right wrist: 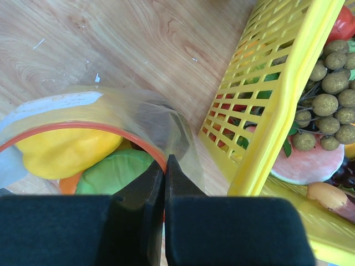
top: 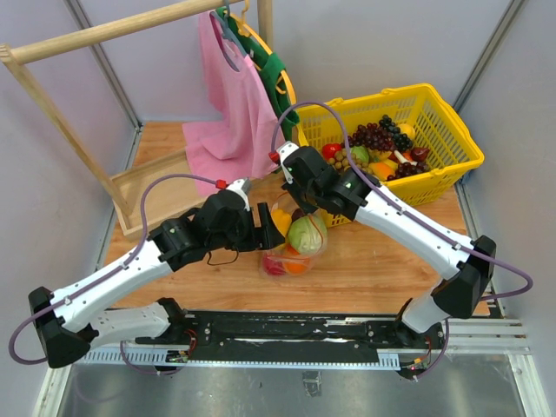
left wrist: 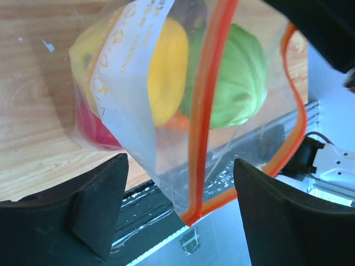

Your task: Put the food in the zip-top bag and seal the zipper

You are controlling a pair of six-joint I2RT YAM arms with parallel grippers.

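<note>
A clear zip bag point(left wrist: 138, 88) with an orange-red zipper rim stands with its mouth open, holding a green cabbage-like piece point(top: 306, 234), a yellow pepper-like piece point(right wrist: 64, 148), orange food point(top: 296, 264) and a dark red piece point(top: 274, 264). My right gripper is shut on the bag's rim, the zipper strip running into its fingertips. At the bag's left side my left gripper is open. In the left wrist view a corner of the zipper rim point(left wrist: 194, 213) lies between its spread fingers, with space to either side.
The yellow basket point(right wrist: 260, 133) of fruit and vegetables stands close to the right of the bag. Behind the left arm, a pink garment point(top: 230, 104) hangs from a wooden rack point(top: 113, 33) over a wooden tray point(top: 126, 195). Free tabletop point(top: 382, 278) lies at the front right.
</note>
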